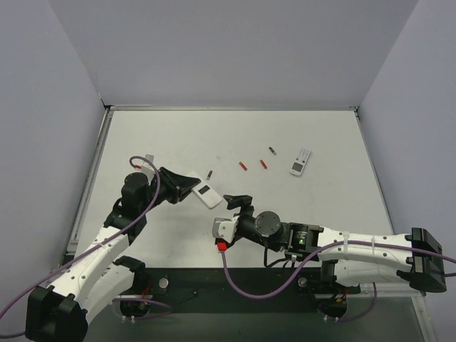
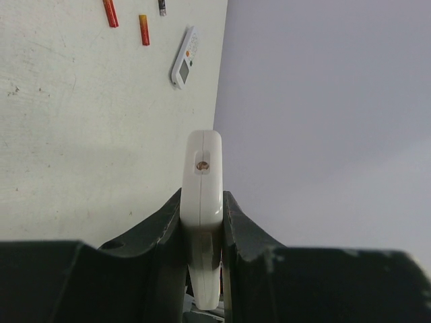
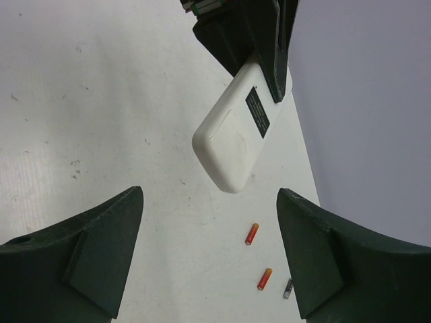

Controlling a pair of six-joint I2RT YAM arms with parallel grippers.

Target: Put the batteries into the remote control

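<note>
A white remote control (image 1: 205, 192) with a dark label hangs above the table, its far end gripped by my left gripper. In the right wrist view its back side shows, with the dark rectangle on the remote (image 3: 242, 131) and a faint outline, like a cover, toward the near end. My right gripper stands open just short of that end, nothing between its fingers. Two red batteries (image 1: 243, 165) and a dark battery (image 1: 272, 150) lie on the table, and another dark one (image 1: 209, 174) lies closer to the held remote.
A second white remote (image 1: 301, 162) lies face up at the table's right, its buttons and screen showing. Grey walls enclose the table. Bare white tabletop (image 1: 178, 132) stretches across the back. A small grey-and-red object (image 1: 146, 160) is partly hidden behind the left arm.
</note>
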